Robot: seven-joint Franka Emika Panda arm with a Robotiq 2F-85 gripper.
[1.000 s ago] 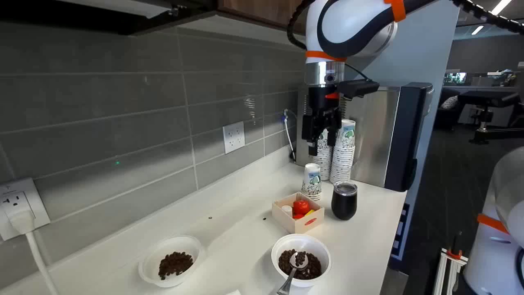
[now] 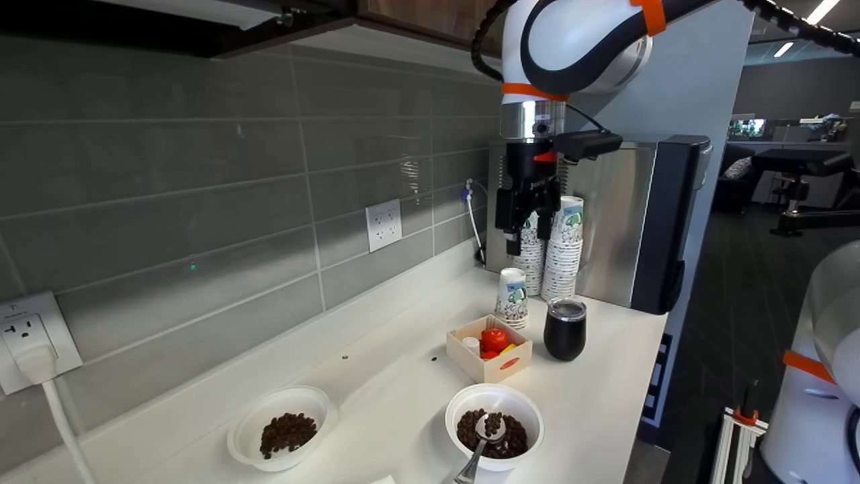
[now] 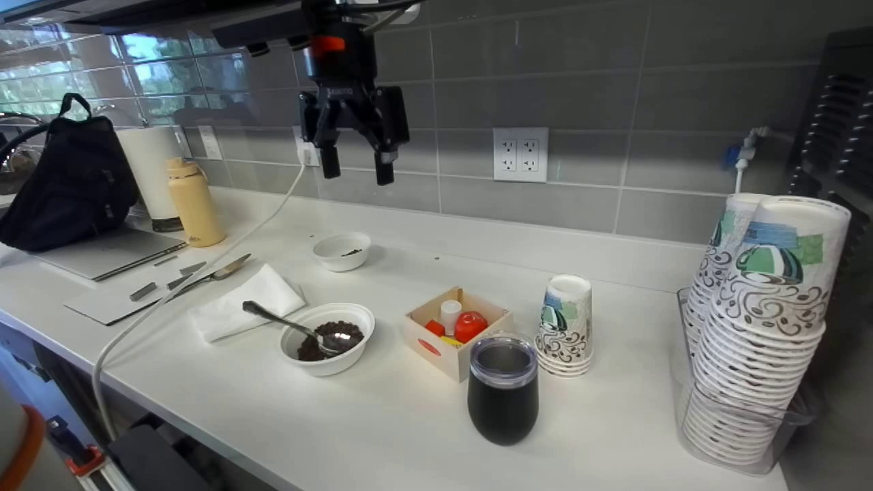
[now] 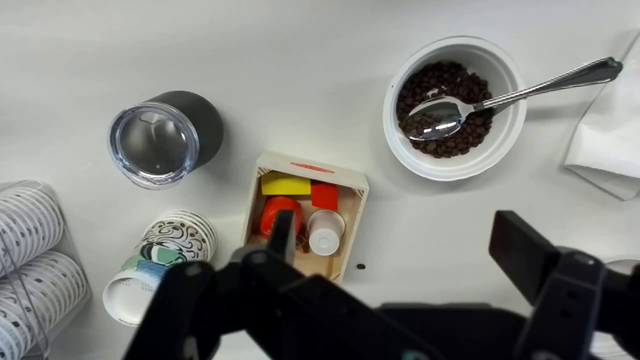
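Note:
My gripper [image 3: 358, 176] hangs high above the counter, its fingers wide apart and empty. Dark coffee beans fill part of a white bowl [image 4: 511, 135], where a metal spoon [image 4: 441, 118] rests on them with its handle over the rim. A second white bowl [image 2: 242, 436] near the wall holds a smaller heap of beans [image 2: 287, 432]. Between the gripper's fingers [image 4: 517, 258] and below them, the wrist view shows bare counter and part of a small wooden box [image 4: 355, 228] with a red item, a white cup-like piece and coloured blocks inside.
A black tumbler [image 3: 503, 401] with a clear lid stands beside the box, near a short stack of paper cups [image 3: 565, 323]. Taller cup stacks [image 3: 753, 327] fill a clear holder by the steel machine. A white napkin [image 3: 249, 303] and a white cable [image 3: 176, 294] lie left of the bean bowl.

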